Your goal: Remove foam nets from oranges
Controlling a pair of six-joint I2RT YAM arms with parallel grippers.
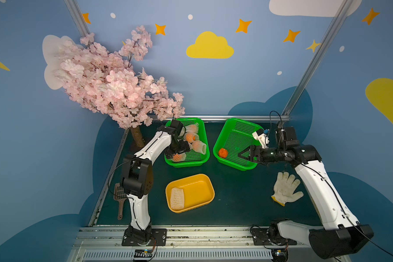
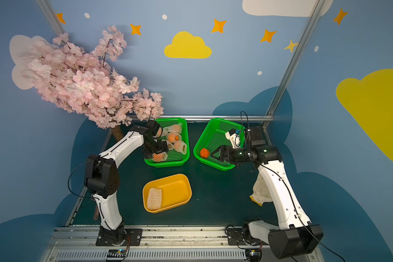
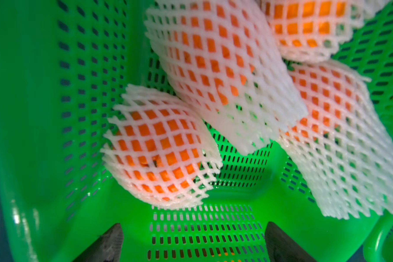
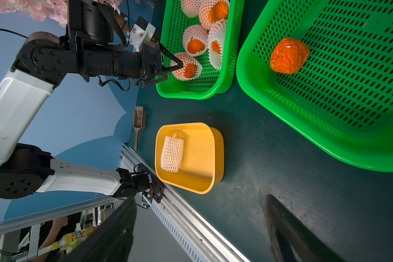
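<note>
Several oranges in white foam nets lie in the left green basket [image 1: 187, 163]; one netted orange [image 3: 161, 148] fills the middle of the left wrist view. My left gripper hangs open over that basket, empty, pointing down at them. A bare orange [image 4: 289, 56] sits in the right green basket [image 4: 318, 144]. My right gripper is open and empty, above the right basket's right part in the top views. A yellow tray [image 1: 198, 194] at the front holds a loose white foam net [image 1: 177, 198].
A blossom tree [image 1: 118, 83] stands behind the left arm at the back left. A spatula [image 1: 119, 200] lies at the left edge, a white glove [image 1: 287, 187] at the right. The front middle table is clear.
</note>
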